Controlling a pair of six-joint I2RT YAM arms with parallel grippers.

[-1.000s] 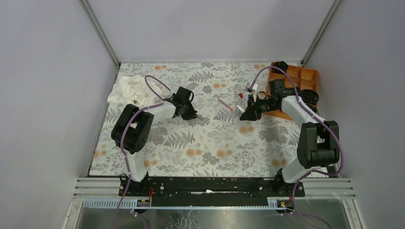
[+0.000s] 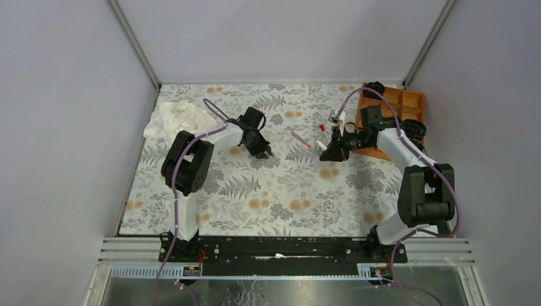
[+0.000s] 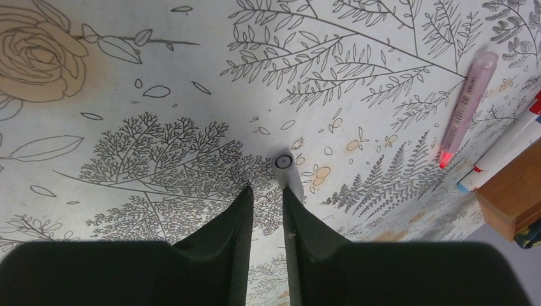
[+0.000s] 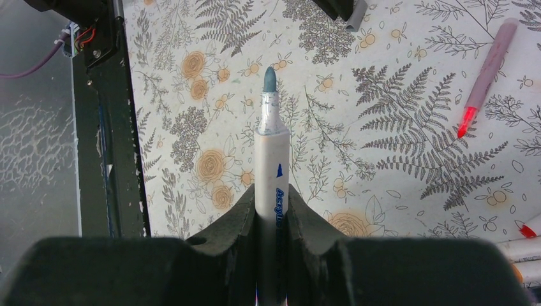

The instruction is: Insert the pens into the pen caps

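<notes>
A white marker with a blue-grey tip (image 4: 272,153) points tip-first out of my right gripper, which is shut on its barrel. In the left wrist view, a small grey cap (image 3: 286,167) shows its open end by the right-hand finger, which hides part of it. My left gripper stands part open there, a gap between its fingers; whether they touch the cap I cannot tell. The right wrist view shows this cap (image 4: 356,16) at the left gripper's tip. Between the two arms lies a pink marker (image 2: 300,139) with a bare red tip.
More white markers (image 3: 510,146) lie beside the wooden compartment box (image 2: 408,101) on the right. A crumpled white cloth (image 2: 178,120) occupies the back left. The front middle of the patterned table (image 2: 281,197) is clear.
The right arm holds nearly still.
</notes>
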